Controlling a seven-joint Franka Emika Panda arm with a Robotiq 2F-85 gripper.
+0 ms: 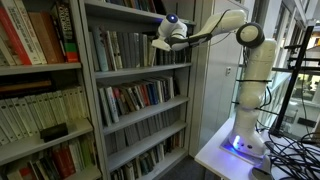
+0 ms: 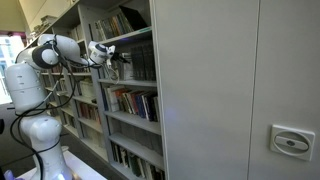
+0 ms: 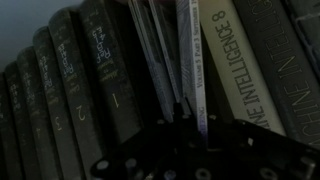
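Note:
In the wrist view, a thin white-spined book (image 3: 194, 55) stands upright on the shelf among thicker volumes. My gripper is closed around the lower part of its spine, its dark fingers at either side. Thin dark, glossy spines (image 3: 155, 50) lean just to the left. A cream book lettered "INTELLIGENCE" (image 3: 240, 70) is close on the right. From the exterior, the gripper (image 1: 157, 44) reaches into the upper bookcase shelf, where the book itself is too small to make out.
Dark numbered volumes (image 3: 105, 60) fill the left of the wrist view, and more dark books (image 3: 270, 50) stand on the right. A shelf board (image 1: 130, 72) runs beneath the gripper; a tall white panel (image 2: 205, 90) borders the bookcase.

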